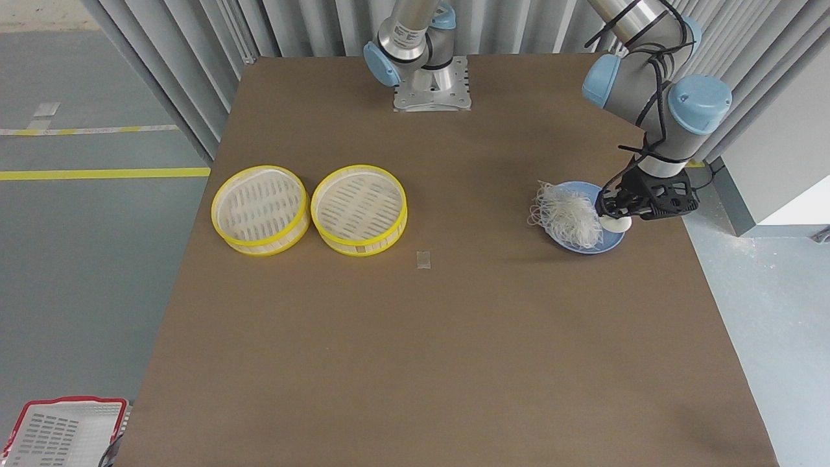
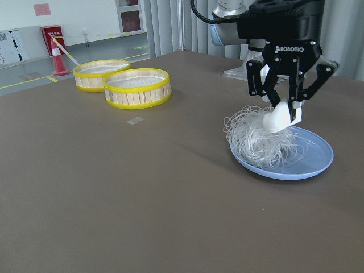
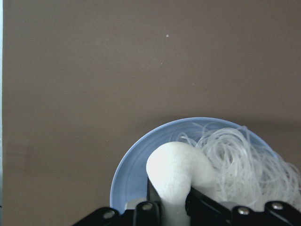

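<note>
A blue plate (image 2: pixel 318 159) holding a tangle of translucent white noodle-like strands (image 1: pixel 564 214) sits on the right side of the brown table. Above it, my gripper (image 2: pixel 287 111) is shut on a soft white curved object (image 3: pixel 174 169), lifted over the plate's rim beside the strands. In the wrist view the white object fills the space between the fingers and covers part of the plate.
Two yellow-rimmed round steamer baskets (image 1: pixel 260 209) stand left of centre. My arm's base (image 1: pixel 433 97) is at the back. A red-rimmed white basket (image 1: pixel 62 432) is at lower left, off the table. The near table area is clear.
</note>
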